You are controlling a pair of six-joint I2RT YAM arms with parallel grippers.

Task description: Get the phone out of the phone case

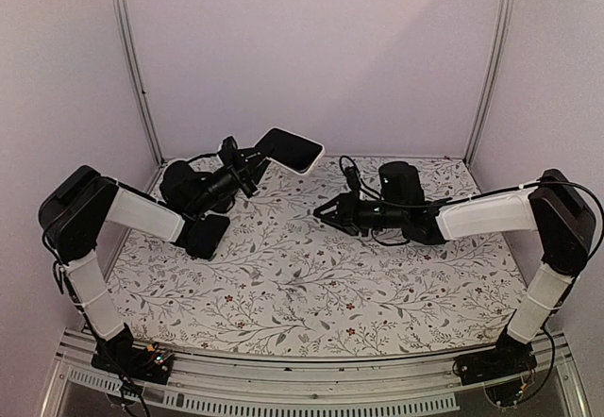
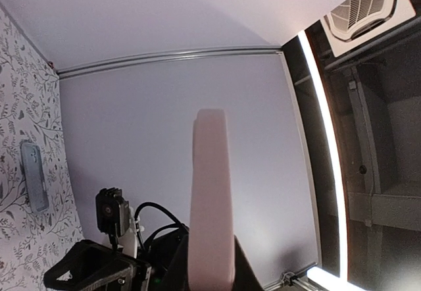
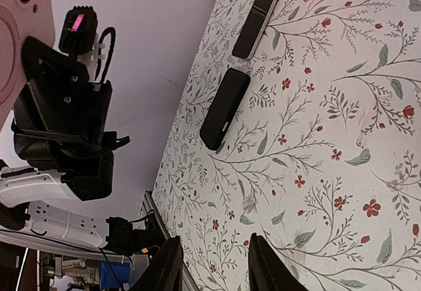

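A phone in a pale pink case (image 1: 291, 149) hangs raised, screen up, held by my left gripper (image 1: 259, 160); its pink side (image 2: 210, 192) fills the middle of the left wrist view, hiding the fingers. A pink corner (image 3: 16, 41) with camera holes shows at the top left of the right wrist view. My right gripper is apart from the phone, lower and to the right in the top view, its two fingers parted with only the floral surface seen between them.
A black phone (image 3: 225, 106) and another dark phone with silver edge (image 3: 255, 24) lie on the floral tabletop (image 1: 311, 285). A clear case (image 2: 34, 176) lies on it too. The front middle is free, with walls around.
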